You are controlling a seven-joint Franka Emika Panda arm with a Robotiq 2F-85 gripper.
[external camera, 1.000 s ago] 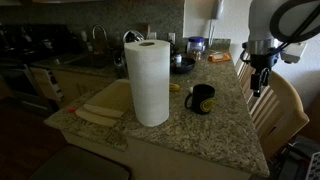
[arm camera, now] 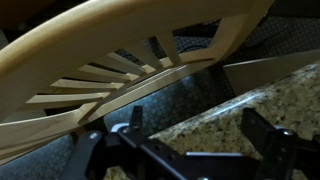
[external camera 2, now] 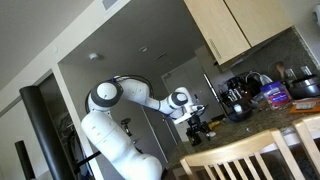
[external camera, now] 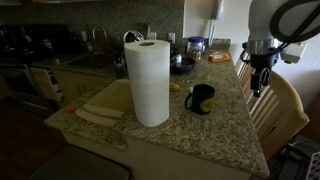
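My gripper stands open with nothing between its fingers, one fingertip [arm camera: 136,116] at the left of the wrist view and the other at the right. Below it the wrist view shows the speckled counter edge [arm camera: 235,122] and a wooden chair back [arm camera: 150,70]. In exterior view 1 the gripper [external camera: 257,90] hangs past the counter's right side, by the chair. On the counter stand a white paper towel roll [external camera: 149,84] and a black mug [external camera: 200,99] with a yellow mark, both well apart from the gripper.
A cutting board [external camera: 112,97] lies left of the roll. Toward the back are a dark bowl [external camera: 182,65], a jar [external camera: 196,46] and an orange item [external camera: 219,57]. The counter's right part is clear. Chair backs [external camera: 280,108] rise close beside its right edge.
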